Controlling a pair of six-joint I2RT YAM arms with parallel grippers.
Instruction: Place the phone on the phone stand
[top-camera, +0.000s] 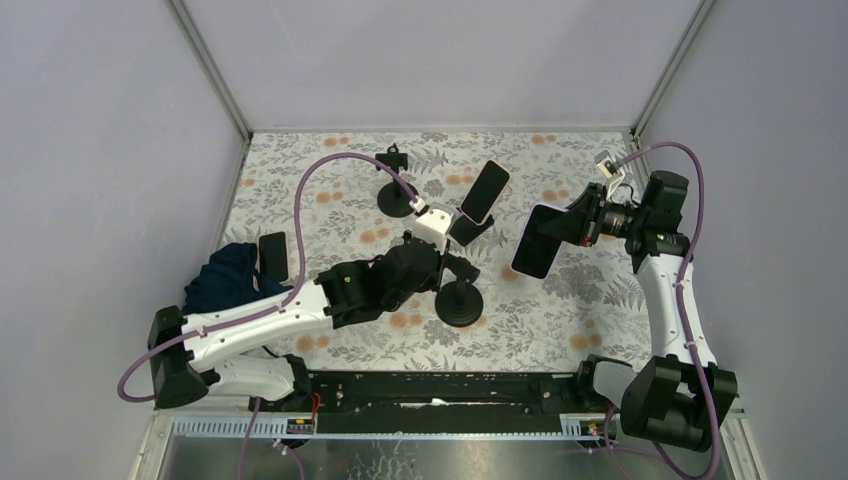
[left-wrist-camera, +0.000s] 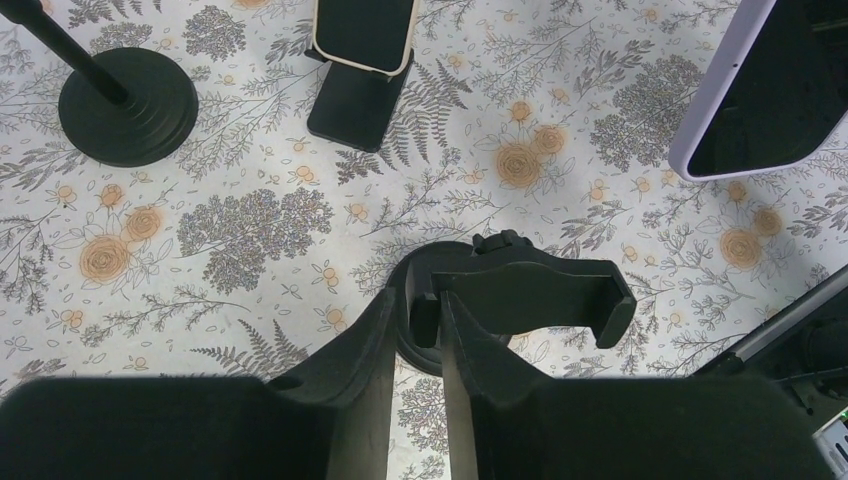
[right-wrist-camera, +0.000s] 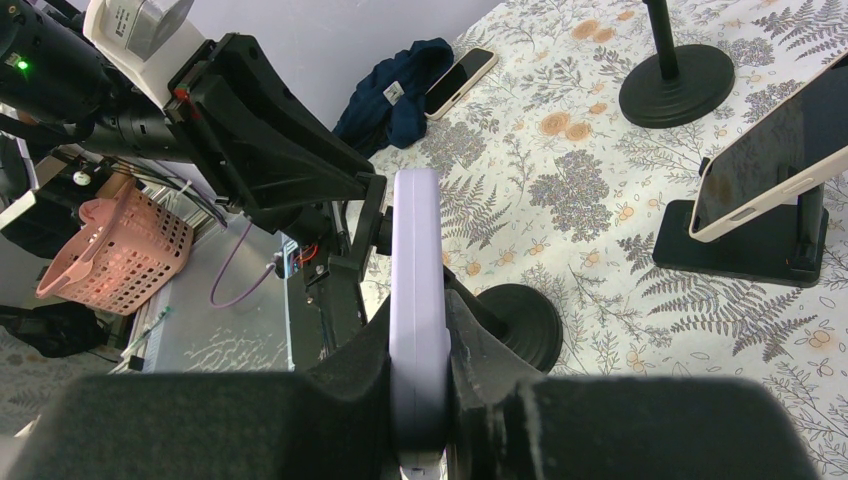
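Observation:
A round-based black phone stand (top-camera: 460, 305) stands front centre. My left gripper (top-camera: 435, 262) is at its holder; in the left wrist view the fingertips (left-wrist-camera: 416, 305) close in around the holder's near end (left-wrist-camera: 530, 295), and whether they grip it is unclear. My right gripper (top-camera: 580, 222) is shut on a lilac phone (top-camera: 532, 248), held in the air right of that stand; in the right wrist view the phone (right-wrist-camera: 416, 300) is edge-on between the fingers.
A phone (top-camera: 485, 190) rests on a flat folding stand (top-camera: 470, 231) behind. Another round stand (top-camera: 394, 200) is at the back. A phone (top-camera: 273, 255) lies beside navy cloth (top-camera: 225, 280) on the left. The table's right front is clear.

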